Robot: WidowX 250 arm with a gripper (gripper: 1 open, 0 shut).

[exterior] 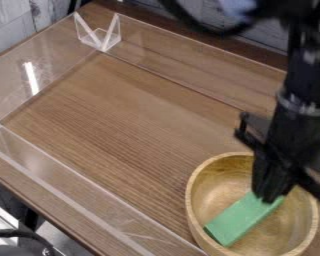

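The black gripper (267, 180) hangs at the right, blurred, just above a round tan bowl (207, 189). A green rectangular block (236, 222) lies tilted inside the bowl, with its upper end close under the gripper. The blur hides whether the fingertips touch it, and how the fingers stand is unclear.
A wooden surface (123, 130) fills most of the view, clear at the centre and left. A small clear plastic corner bracket stands at the top left. Clear plastic walls edge the left side, with dark cables at the lower left.
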